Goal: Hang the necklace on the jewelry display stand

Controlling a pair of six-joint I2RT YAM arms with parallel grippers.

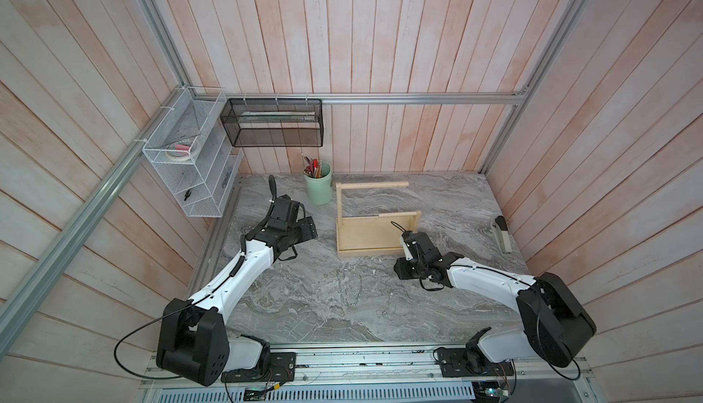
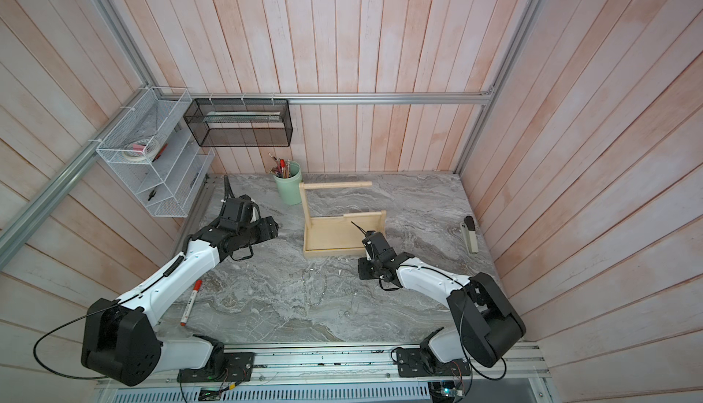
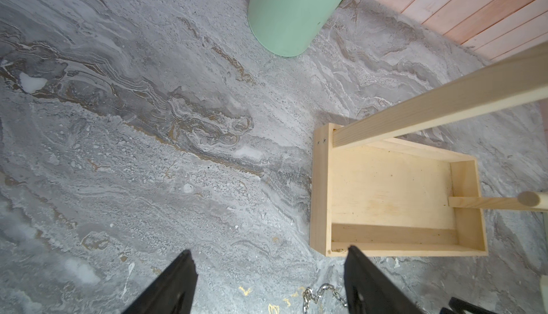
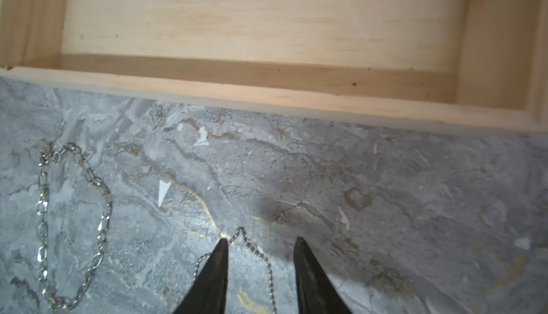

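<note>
The wooden jewelry stand (image 1: 373, 234) stands mid-table, a shallow box with an upright post and horizontal rods. In front of it, in the right wrist view, a silver link-chain necklace (image 4: 102, 228) lies in a loop, with a finer beaded chain (image 4: 268, 271) to its right. My right gripper is low over the beaded chain, its fingers apart, nothing visibly held. My left gripper is open and empty, higher up at the stand's left, with part of a chain (image 3: 319, 291) below in its view.
A green pen cup (image 1: 319, 187) is behind at the left. Wire baskets (image 1: 272, 132) hang on the back and left walls. A stapler-like object (image 1: 503, 238) lies far right, and a red-capped marker (image 2: 190, 302) at the left. The front middle table is mostly clear.
</note>
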